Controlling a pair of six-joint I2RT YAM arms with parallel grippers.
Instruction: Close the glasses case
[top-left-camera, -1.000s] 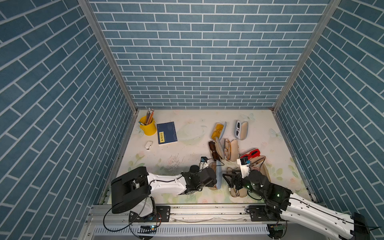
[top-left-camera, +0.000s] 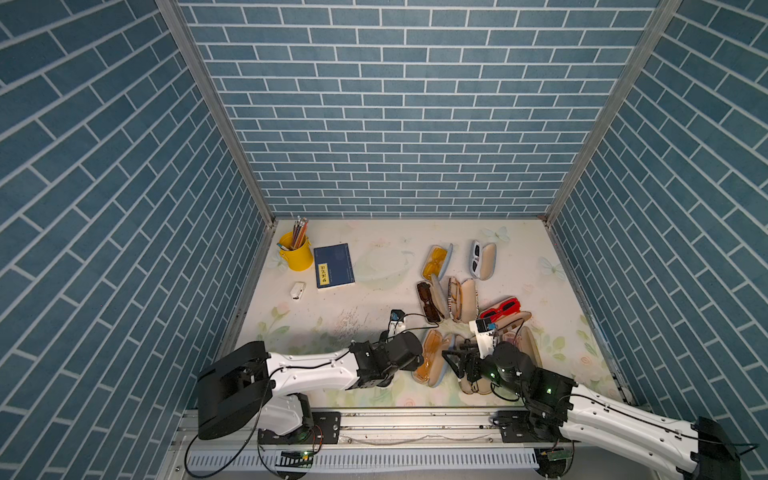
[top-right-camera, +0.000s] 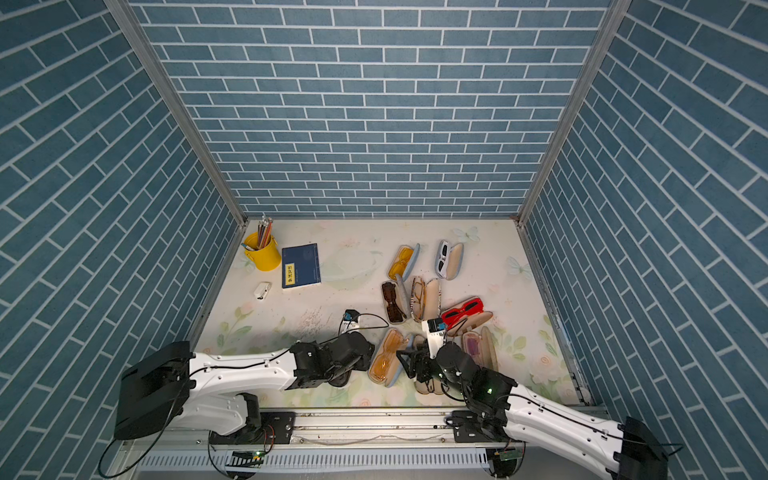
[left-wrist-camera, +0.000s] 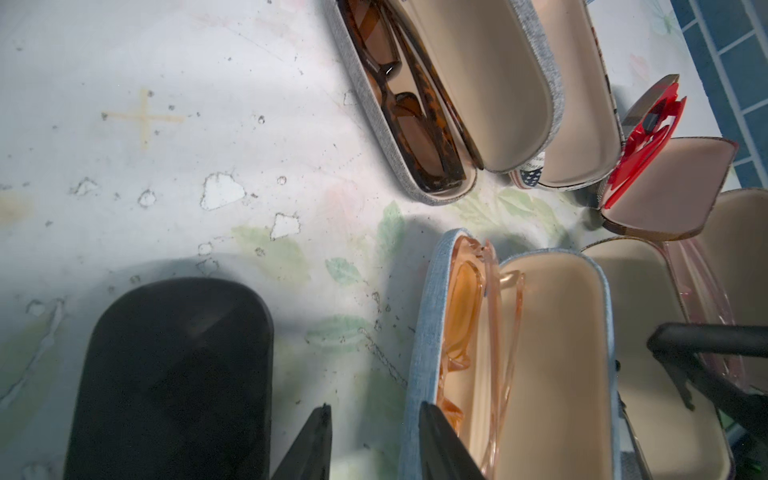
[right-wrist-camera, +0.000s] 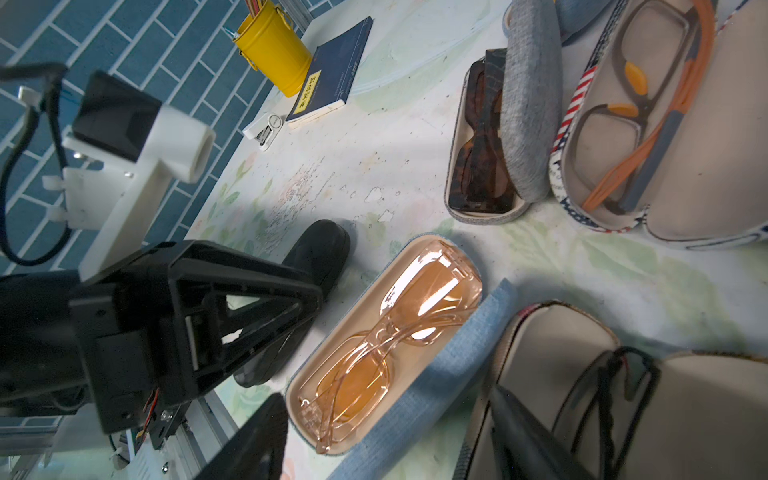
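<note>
A light-blue denim glasses case (right-wrist-camera: 424, 392) lies open at the front, its lid raised beside the base. Clear orange glasses (right-wrist-camera: 376, 344) rest in its base. Just left of the case, my left gripper is partly open; nothing shows between its fingers, and one of them overlaps the case's left rim in the left wrist view. My right gripper stands open over the right side of this case, its fingers (right-wrist-camera: 512, 424) wide apart and empty. A black shut case (left-wrist-camera: 168, 384) lies to the left, partly under my left arm.
Several more open cases crowd the right: tortoiseshell sunglasses (right-wrist-camera: 480, 136), a striped-rim case (right-wrist-camera: 576, 152), red glasses (left-wrist-camera: 648, 144) and a beige case (right-wrist-camera: 552, 344). A yellow bucket (top-left-camera: 297, 256) and blue book (top-left-camera: 333, 265) stand back left. Left-centre table is clear.
My left arm has moved left, uncovering more of the denim case, which now looks more slanted, its far end to the right. The right arm has shifted slightly left.
</note>
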